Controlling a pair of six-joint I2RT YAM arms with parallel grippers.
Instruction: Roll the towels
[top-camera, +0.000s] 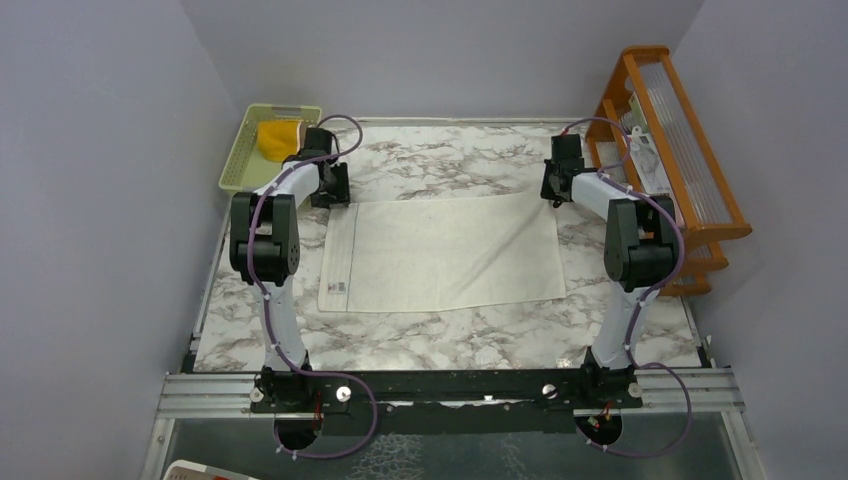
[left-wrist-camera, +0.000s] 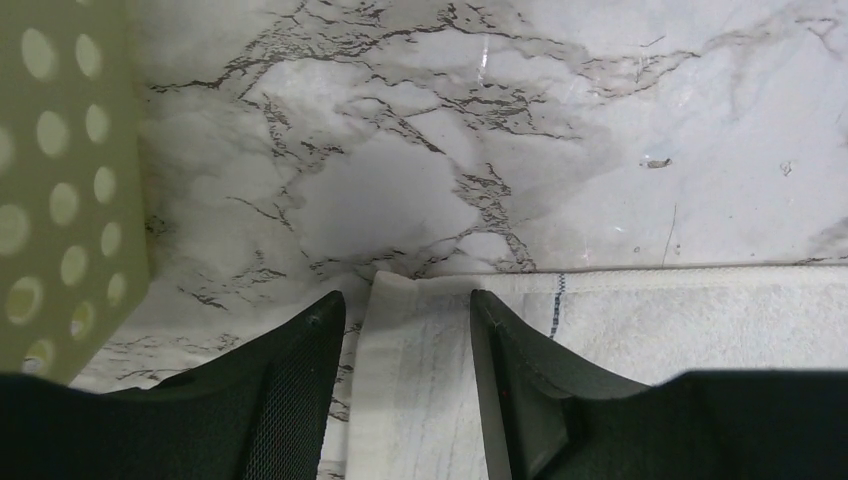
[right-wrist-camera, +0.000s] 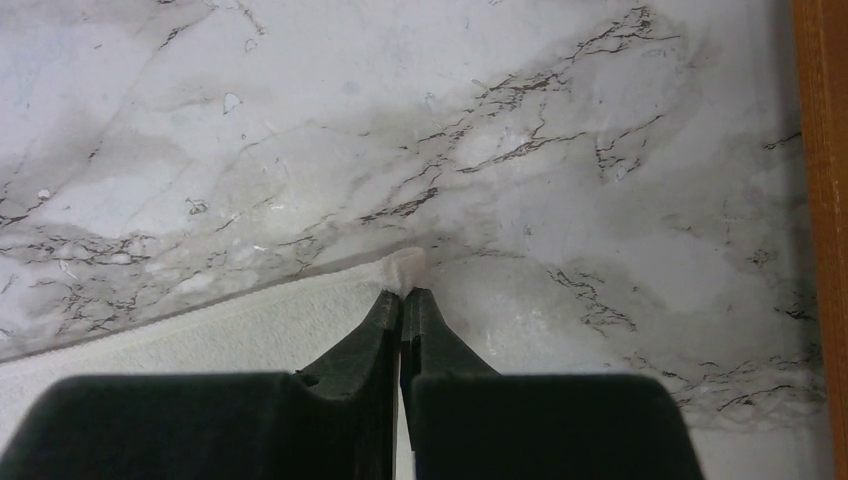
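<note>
A white towel (top-camera: 440, 255) with a dark stripe near its left edge lies flat on the marble surface. In the left wrist view, my left gripper is open over the towel's far left corner (left-wrist-camera: 395, 285), fingertips either side of the folded-looking edge. My right gripper is shut on the far right corner (right-wrist-camera: 405, 265), pinching it between the fingertips.
A green basket (top-camera: 242, 135) holding a yellow cloth stands at the back left, beside the left gripper. A wooden rack (top-camera: 705, 150) stands along the right side. The marble surface (top-camera: 450, 160) is clear behind and in front of the towel.
</note>
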